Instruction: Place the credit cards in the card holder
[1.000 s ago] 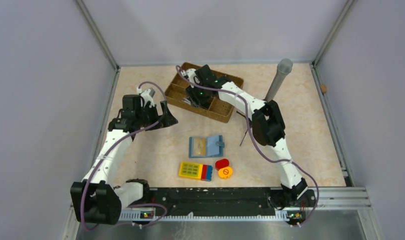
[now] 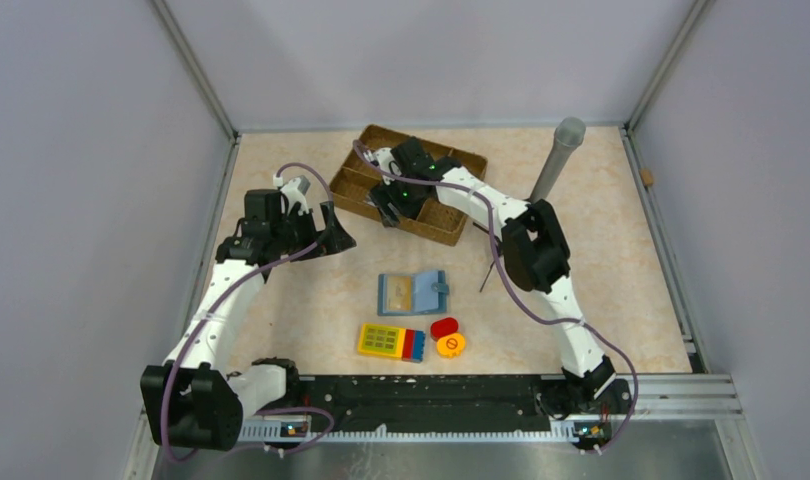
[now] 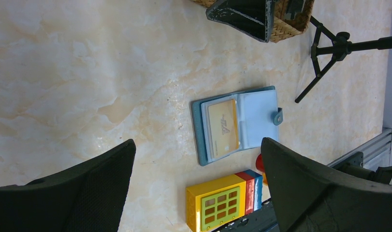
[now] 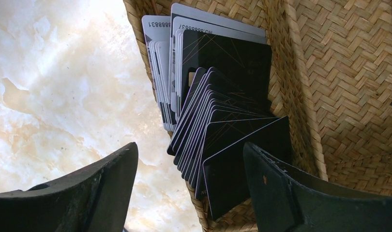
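Note:
Several dark cards (image 4: 228, 63) lean fanned out in a compartment of the woven basket (image 2: 436, 232), with paler cards (image 4: 158, 36) behind them. Above this compartment, my right gripper is open, its fingers apart over the basket's near wall and the front cards, gripping none. The blue card holder (image 2: 413, 293) lies spread flat on the table; in the left wrist view a gold card (image 3: 223, 128) shows in its clear left sleeve, and its other side looks bare. Left of the holder and behind it, my left gripper (image 2: 339, 232) stands open and empty above the table.
A yellow toy block (image 2: 383, 341) with red and blue ends lies in front of the holder, beside a red piece (image 2: 443, 328) and an orange piece (image 2: 451, 346). A tripod with a grey pole (image 2: 558, 160) stands right of the basket.
My right gripper has moved slightly toward the front of the basket and lower in the top view. My left arm, the holder and the toys have stayed put.

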